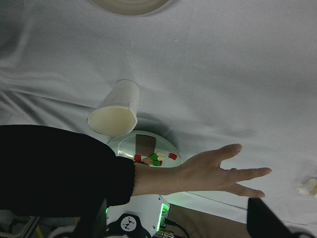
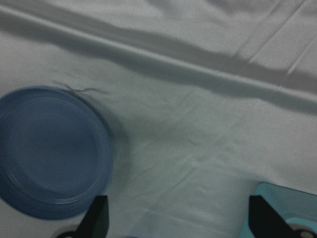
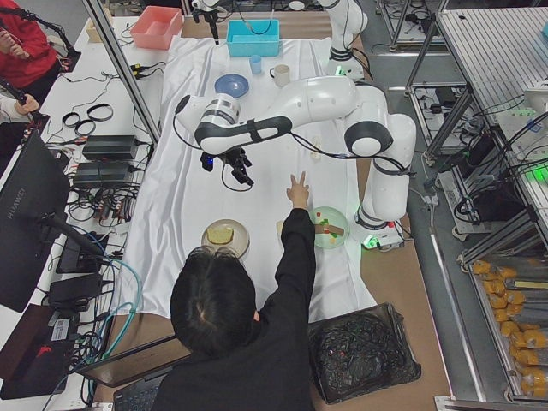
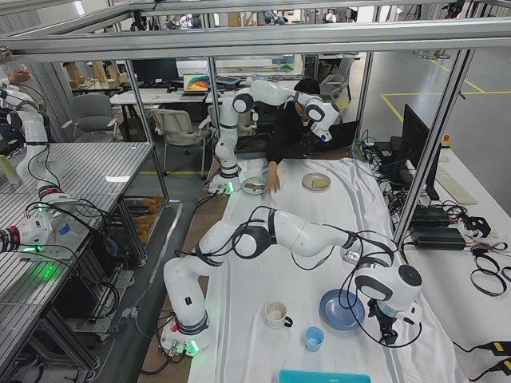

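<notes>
My left gripper [image 3: 226, 168] hangs over the middle of the white cloth; in its wrist view its fingertips sit apart at the lower edge, and a person's hand [image 1: 213, 171] reaches beneath it. A white paper cup [image 1: 114, 106] stands beside a green plate [image 1: 124, 145] with a brown piece and colored bits. A beige plate [image 3: 214, 241] holds a yellow item. My right gripper [image 4: 385, 327] hangs beside the blue plate [image 4: 340, 319]; its fingertips are apart in its wrist view, nothing visible between.
A blue cup [image 4: 314, 341], a mug [image 4: 276, 311] and a teal bin [image 3: 253, 48] are at the far end. The person [image 3: 223, 351] leans over the near edge, by a black bag [image 3: 364, 351]. Mid-cloth is fairly clear.
</notes>
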